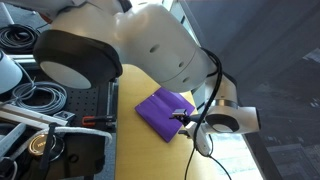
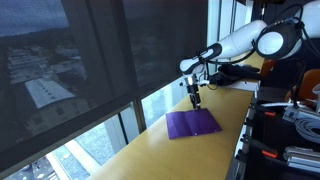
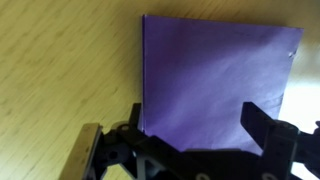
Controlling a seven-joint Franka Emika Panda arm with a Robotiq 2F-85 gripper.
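A flat purple square, which looks like folded cloth (image 3: 210,85), lies on the light wooden table (image 3: 60,60). Exterior view 2 shows the same purple cloth (image 2: 192,124) with a fold line across its middle. My gripper hovers over the cloth's far edge, its two fingers spread wide apart and nothing between them. In exterior view 2 the gripper (image 2: 196,104) points down above the far edge of the cloth. From exterior view 1, the arm partly covers the cloth (image 1: 163,113).
Bare table (image 2: 120,160) stretches to the left of the cloth. A dark cart with coiled cables (image 1: 40,97) and tools stands beside the table. Blinds and a window (image 2: 70,155) border the table's other side. A loose cable hangs along the arm.
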